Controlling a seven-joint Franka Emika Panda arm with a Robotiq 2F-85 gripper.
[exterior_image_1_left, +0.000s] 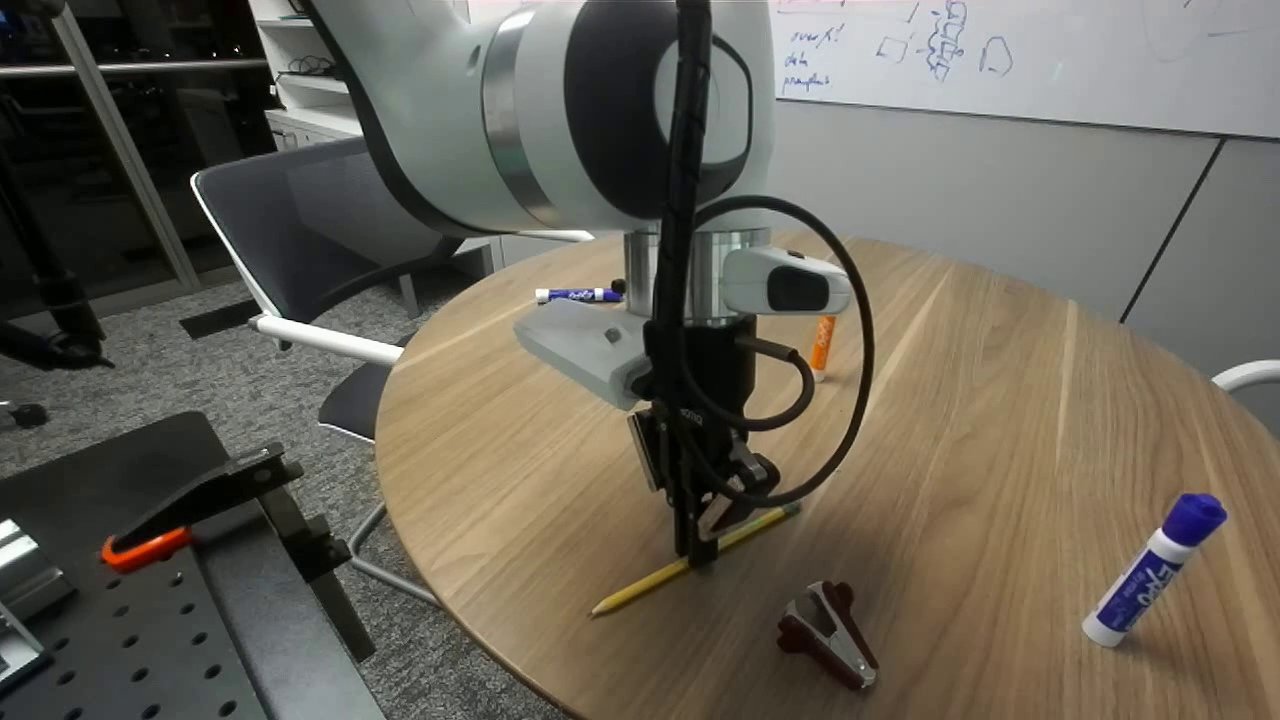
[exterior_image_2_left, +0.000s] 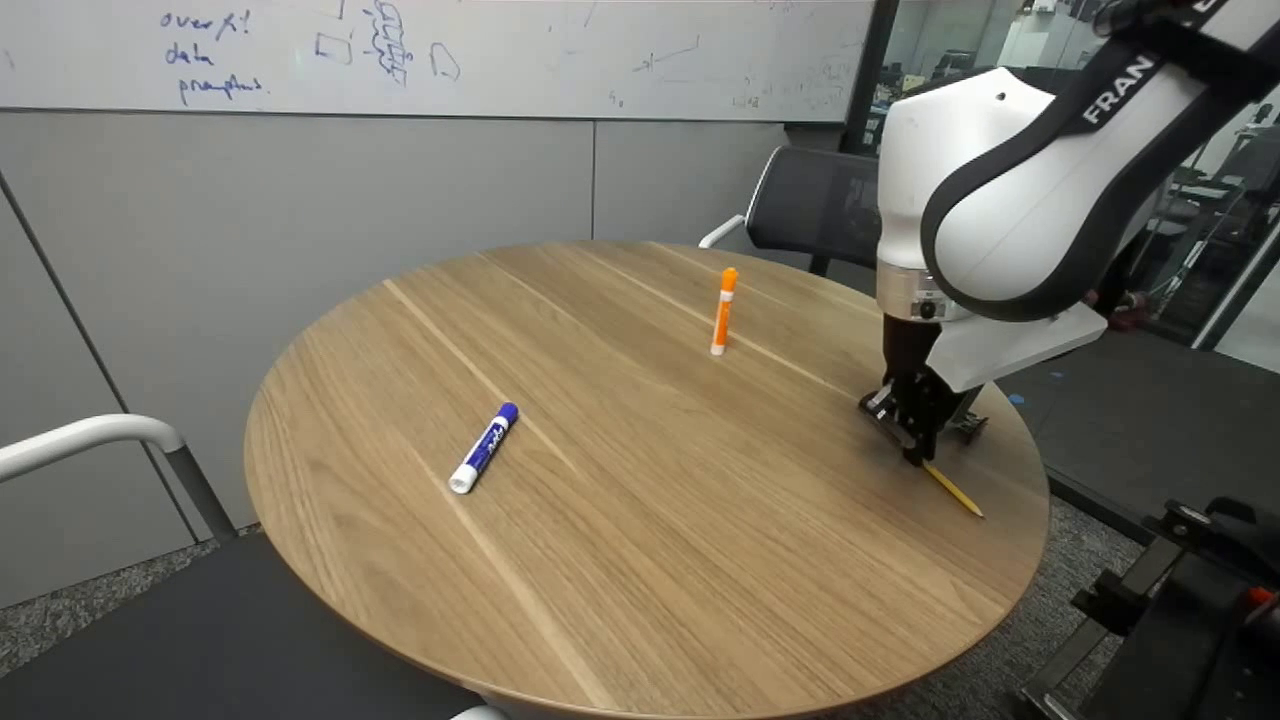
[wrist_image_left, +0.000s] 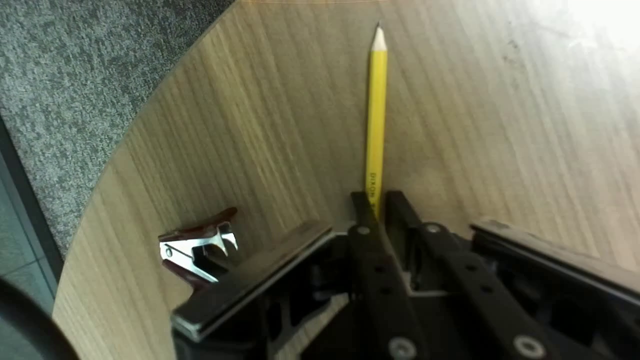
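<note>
A yellow pencil (wrist_image_left: 376, 114) lies on the round wooden table, its sharpened tip pointing away from my gripper in the wrist view. The two fingertips are down close to the tabletop, one on each side of the pencil's shaft. Only a narrow space separates them, and whether both press on the pencil is unclear. From exterior view 1, the gripper (exterior_image_1_left: 696, 558) stands over the middle of the pencil (exterior_image_1_left: 642, 589), with both ends showing. In exterior view 2 the tip half of the pencil (exterior_image_2_left: 956, 491) shows beyond the fingers.
A dark red staple remover (exterior_image_1_left: 828, 634) lies near the gripper. A blue-capped marker (exterior_image_1_left: 1146, 582) lies flat and an orange marker (exterior_image_2_left: 722, 314) stands farther off; another blue marker (exterior_image_1_left: 576, 295) is behind the arm. The table's edge (wrist_image_left: 150, 99) is close; its middle is clear.
</note>
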